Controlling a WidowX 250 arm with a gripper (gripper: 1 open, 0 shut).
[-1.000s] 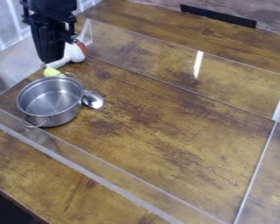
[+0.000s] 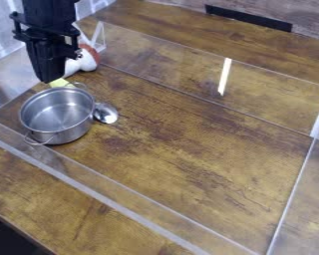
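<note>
The black gripper (image 2: 45,66) hangs at the upper left, above and just behind a steel pot (image 2: 56,112) with wire handles. Whether its fingers are open or shut is unclear from this view. A metal spoon or lid (image 2: 104,113) lies right of the pot. A white and orange object (image 2: 85,60) is behind the gripper, partly hidden, and a small yellow-green item (image 2: 59,84) lies between them and the pot.
Clear plastic walls border the wooden table (image 2: 202,149). The middle and right of the table are bare. A dark slot or strip (image 2: 249,20) is at the back edge.
The gripper has moved slightly down and to the left over the last second. The pot and the other items have stayed put.
</note>
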